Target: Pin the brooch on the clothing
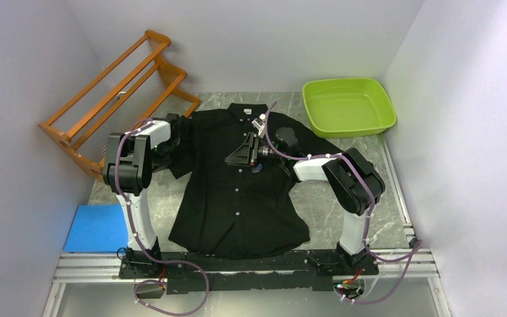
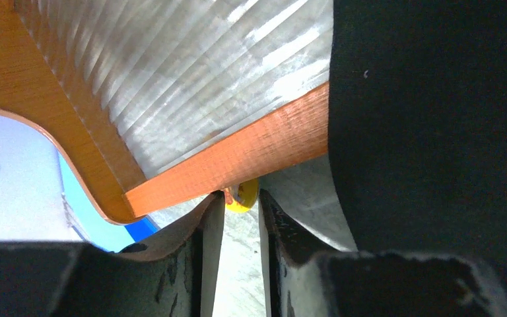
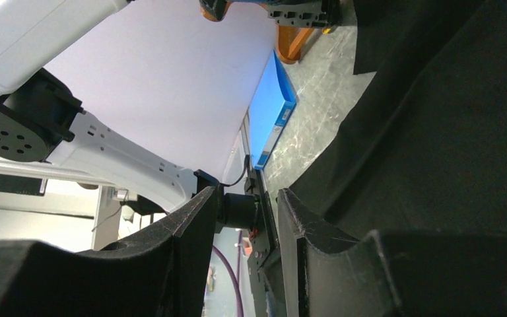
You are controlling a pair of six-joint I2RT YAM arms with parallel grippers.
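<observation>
The black shirt lies spread over the table, buttons up the middle. On its chest, just below my right gripper, sits a small blue oval piece, which looks like a brooch. That gripper is open and empty above the cloth; its fingers stand apart in the right wrist view. My left gripper is part open beside the shirt's sleeve. A small round yellow item shows between its fingertips, partly hidden by a wooden rail; I cannot tell whether they touch it.
A wooden rack with ribbed clear panels leans at the left, close against my left gripper. A green basin stands at the back right and a blue folder lies at the front left. Bare table shows right of the shirt.
</observation>
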